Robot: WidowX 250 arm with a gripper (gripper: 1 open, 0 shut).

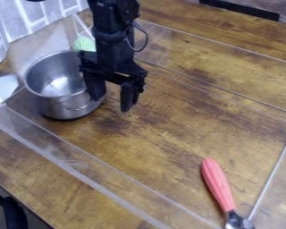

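My black gripper [113,89] is at the right side of a steel pot [60,100], in front of part of its rim and interior. One finger reaches over the pot and the other is outside it to the right. I cannot tell whether anything is between the fingers.
A red-handled utensil [217,183] lies at the lower right. A green object [83,44] is behind the arm, and a white item [3,86] is at the far left. The wooden table [206,98] is mostly clear in the middle and right.
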